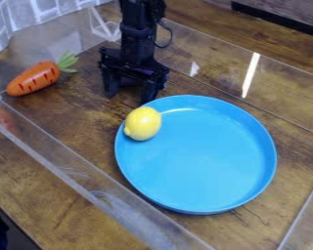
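Observation:
The black gripper [128, 82] hangs low at the top middle, just behind a blue plate [205, 161], its fingers open at table height. It covers most of what lies behind it; whether anything sits between the fingers is hard to see. A yellow lemon [142, 123] rests on the plate's left edge. An orange carrot [35, 78] with green leaves lies on the wooden table at the left.
Clear plastic walls border the wooden table [67, 132] along the left and right. Bare wood lies between the carrot and the plate, and at the upper right behind the plate.

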